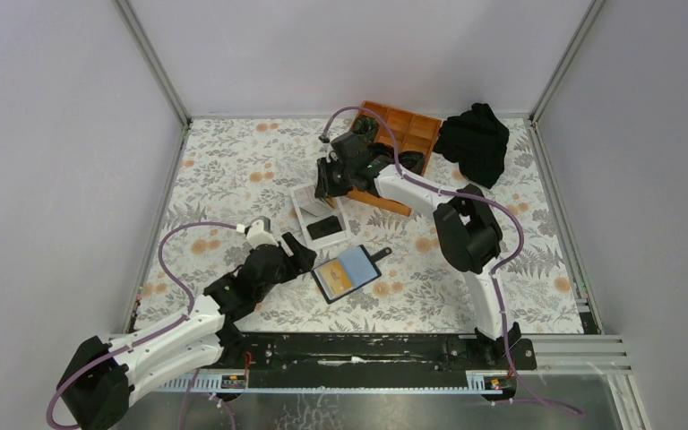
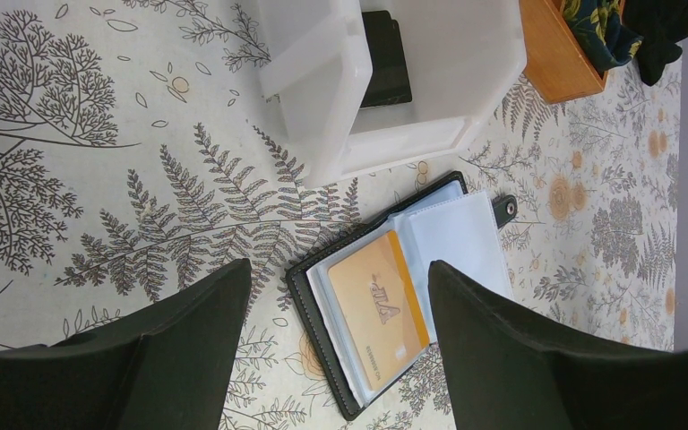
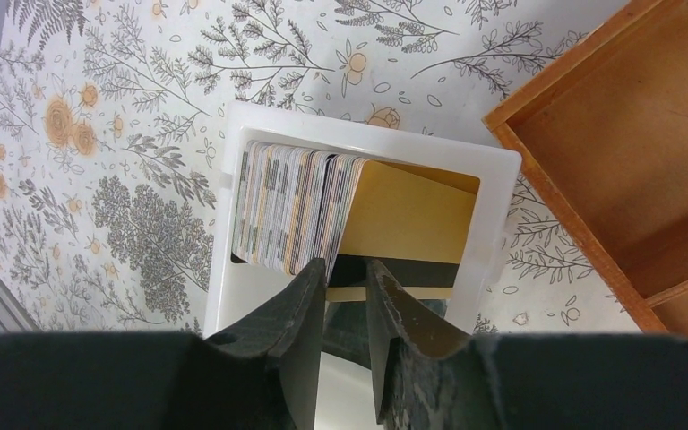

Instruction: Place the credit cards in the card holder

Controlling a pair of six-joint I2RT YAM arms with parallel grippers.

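A white box (image 3: 494, 206) holds a row of upright cards (image 3: 282, 202) and flat yellow cards (image 3: 412, 210) over dark ones. My right gripper is down at the box, at the end of the card row; whether a card is between its fingers is hard to see. The open card holder (image 2: 318, 313) lies in front of the box, with a yellow card (image 2: 374, 313) in one pocket. My left gripper stands open at the holder's left, nothing between its fingers.
A wooden compartment box (image 1: 412, 125) with dark cloths stands behind the white box, and a black cloth (image 1: 472, 143) lies at its right. The table is clear at left and right.
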